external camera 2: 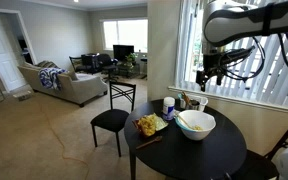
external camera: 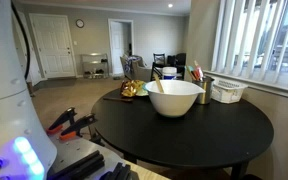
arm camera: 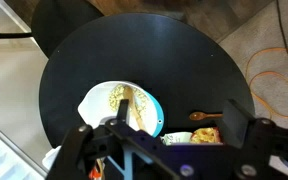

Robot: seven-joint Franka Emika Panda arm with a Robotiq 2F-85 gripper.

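Note:
A large white bowl (external camera: 174, 99) stands on the round dark table (external camera 2: 179, 160), and a wooden utensil (arm camera: 138, 112) leans inside it over some yellowish contents (arm camera: 118, 97). My gripper (external camera 2: 224, 72) hangs well above the table in the second exterior view, apart from everything on it. The wrist view looks down past the fingers of my gripper; they stand open, wide apart, with nothing held. In that view the bowl (arm camera: 92, 103) lies toward the lower left, partly behind the gripper.
A wooden spoon (arm camera: 206, 115) lies near a yellow-orange bag (external camera 2: 147, 125). Also on the table are a jar (external camera 2: 168, 105), a utensil cup (external camera: 205, 90) and a white basket (external camera: 227, 92). A black chair (external camera 2: 112, 116) stands beside it. Much of the tabletop is bare.

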